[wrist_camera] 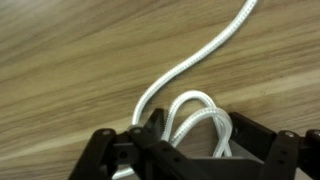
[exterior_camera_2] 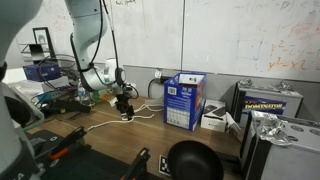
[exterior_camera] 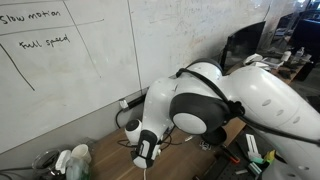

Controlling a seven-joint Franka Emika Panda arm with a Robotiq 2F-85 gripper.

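Note:
In the wrist view a white cord (wrist_camera: 205,48) runs down from the upper right across the wooden table and bends into a loop low in the picture. My gripper is partly open, its dark fingers (wrist_camera: 152,124) standing on either side of the looped cord. Whether either finger touches the cord is unclear. From the second exterior view, the gripper (exterior_camera_2: 127,117) is low at the tabletop, with cord (exterior_camera_2: 101,125) on the table to its left. The first exterior view shows the gripper (exterior_camera: 143,160) pointing down, its fingertips hard to make out.
A blue and white box (exterior_camera_2: 184,103) stands right of the gripper, and a black pan (exterior_camera_2: 194,160) lies nearer the camera. Metal toasters or cases (exterior_camera_2: 268,99) line the right side. A whiteboard (exterior_camera: 80,60) rises behind the table. Bare wood (exterior_camera_2: 150,133) lies in front of the box.

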